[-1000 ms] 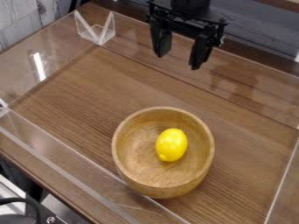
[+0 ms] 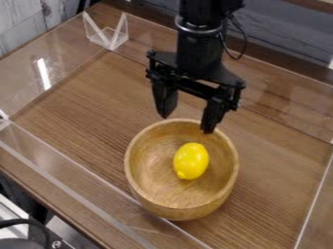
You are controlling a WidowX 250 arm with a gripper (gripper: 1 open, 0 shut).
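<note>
My black gripper (image 2: 192,109) is open above the back rim of a round wooden bowl (image 2: 140,182), its two fingers spread wide and pointing down. A yellow egg-shaped object (image 2: 192,161) lies inside the bowl, in front of and below the fingers. Nothing shows between the fingertips.
Bare wooden table surface (image 2: 72,107) surrounds the bowl, with free room to left and right. A clear angular plastic piece (image 2: 107,31) stands at the back left. A dark cable or object shows at the bottom-left edge.
The gripper has come forward and down from the back of the table toward the bowl, staying open. The bowl and yellow object have not moved.
</note>
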